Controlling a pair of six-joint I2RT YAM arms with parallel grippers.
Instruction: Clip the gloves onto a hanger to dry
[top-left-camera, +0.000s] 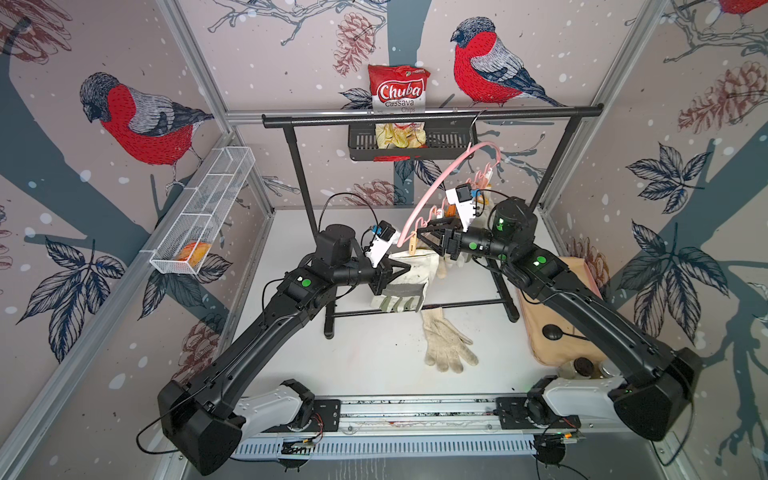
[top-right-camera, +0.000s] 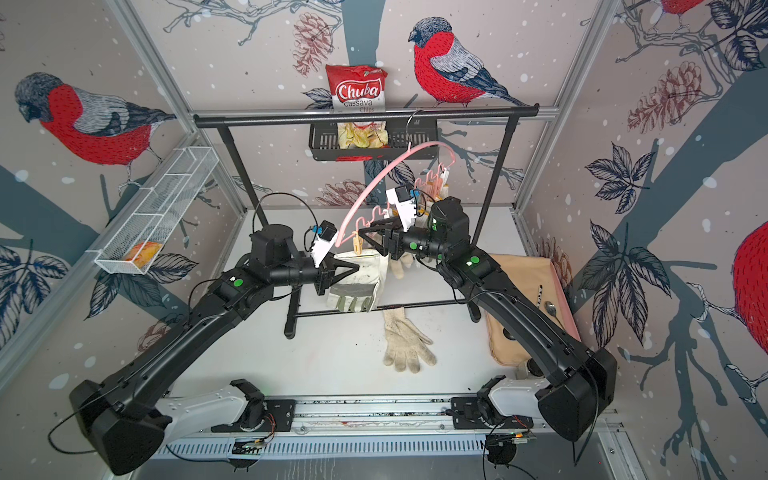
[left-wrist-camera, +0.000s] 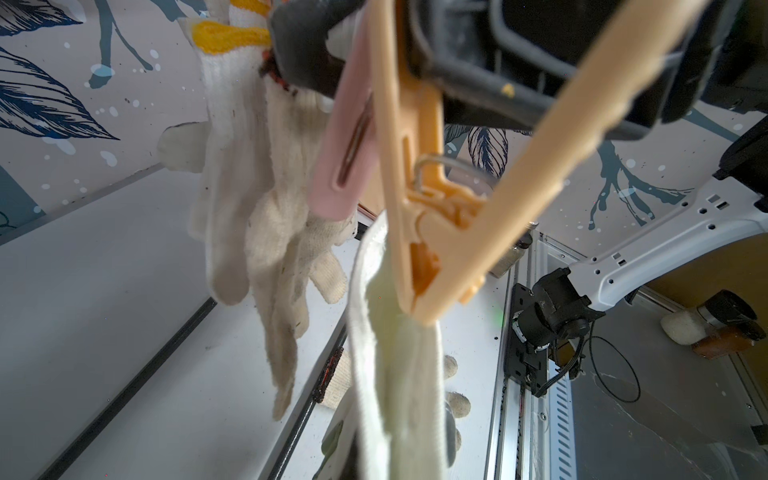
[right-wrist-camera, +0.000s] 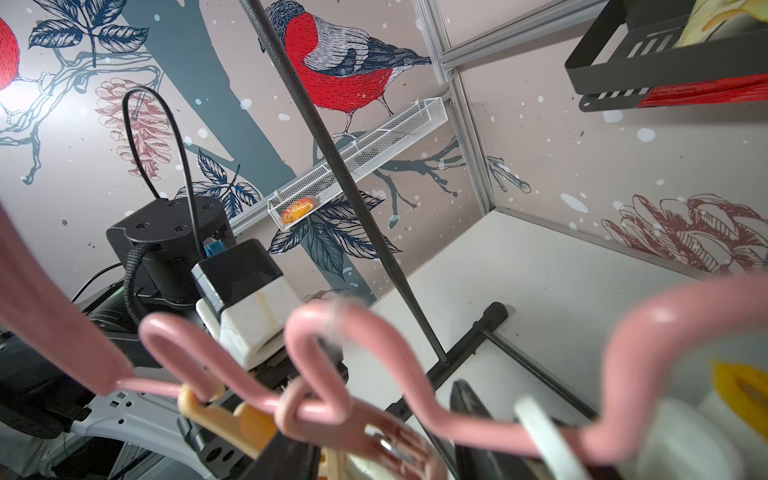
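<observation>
A white glove with grey-green stripes hangs from my left gripper, which is shut on its cuff; in the left wrist view the cuff hides the fingers. Just above the cuff is a cream clothespin, its handles pointing up; whether it bites the cloth cannot be told. The pink hanger hangs tilted from the rack bar. My right gripper is part open at the hanger's lower rail, its fingers either side of a pink clip; contact is unclear.
A beige glove lies flat on the table. Other gloves hang from the hanger behind. The black rack's bar crosses above, with a chips bag behind it. Table room is clear front left.
</observation>
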